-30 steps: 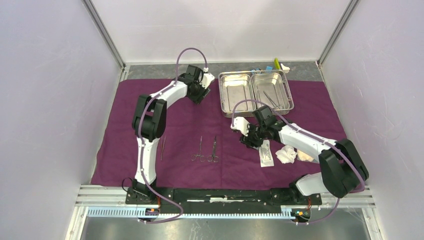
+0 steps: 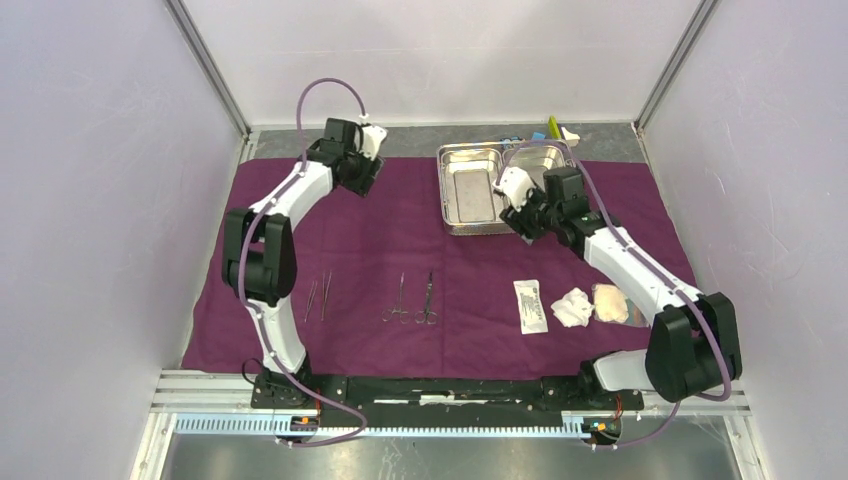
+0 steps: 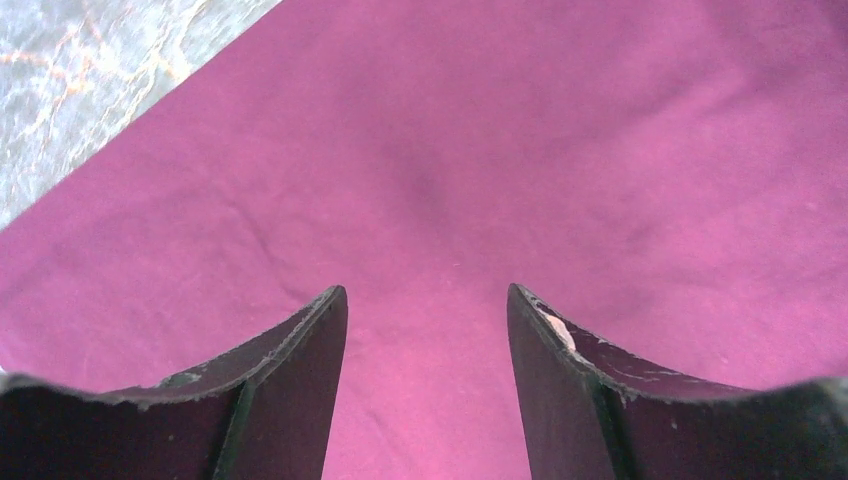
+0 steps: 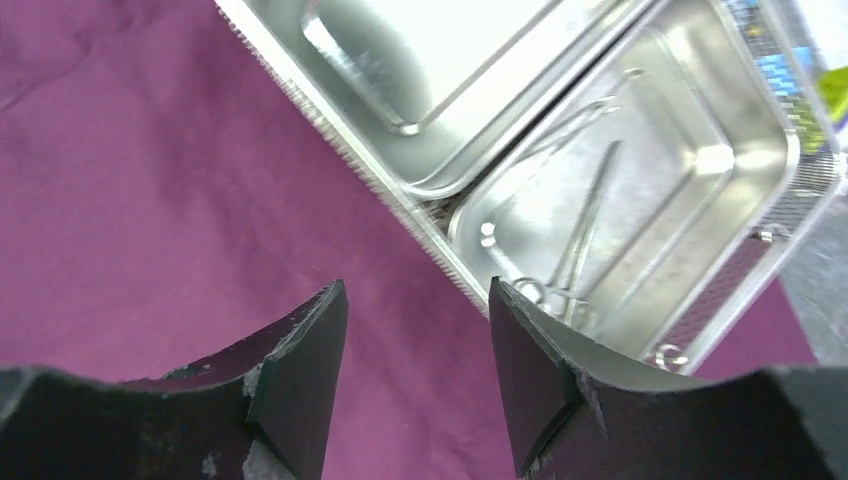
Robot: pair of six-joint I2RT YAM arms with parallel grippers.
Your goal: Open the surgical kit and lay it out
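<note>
A two-part metal tray (image 2: pixel 470 226) stands at the back centre. In the right wrist view its right compartment holds scissor-like instruments (image 4: pixel 588 225); the left one looks empty. My right gripper is open above the tray's front edge, nothing between its fingers. Over bare cloth at the back left, my left gripper is open and empty. Two ring-handled instruments (image 2: pixel 402 300) (image 2: pixel 428 302) lie front centre, and thin tweezers (image 2: pixel 325 296) to their left. A white packet (image 2: pixel 531 306), crumpled gauze (image 2: pixel 573 308) and a bagged pale pad (image 2: pixel 612 303) are at front right.
Purple cloth (image 2: pixel 380 235) covers the table, with its left middle clear. Behind the tray lie small blue and green items (image 2: pixel 553 128) on the grey strip. White walls close in both sides and the back.
My right arm has moved back and to the right, from near the white packet to the tray. My left arm has swung left, away from the tray.
</note>
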